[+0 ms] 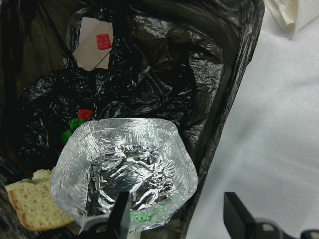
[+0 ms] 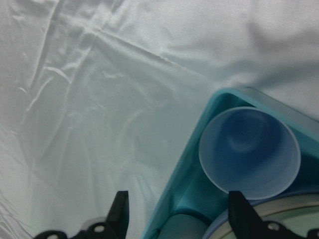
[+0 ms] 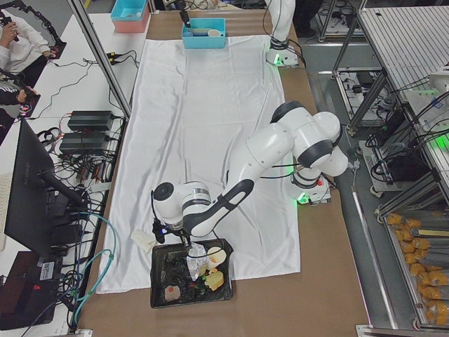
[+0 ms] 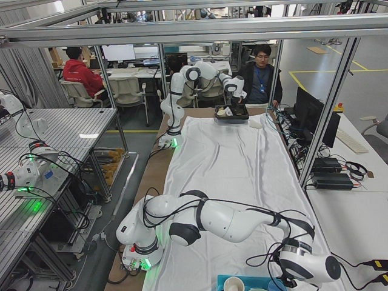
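Observation:
A black-lined tray [image 3: 168, 267] holds a crumpled foil container [image 1: 124, 164], a bread piece [image 1: 37, 204], a cardboard scrap [image 1: 89, 55] with a red bit and small green and red pieces. My left gripper stands open above the foil container at the tray's edge, its fingers apart. At the far end, my right gripper is open over a blue bin [image 2: 184, 174] holding cups [image 2: 249, 149] and plates [image 2: 279, 216].
A pale folded cloth or paper [image 3: 144, 240] lies left of the tray. The white-covered middle of the table [image 3: 196, 98] is clear. Monitor and cables line the left side.

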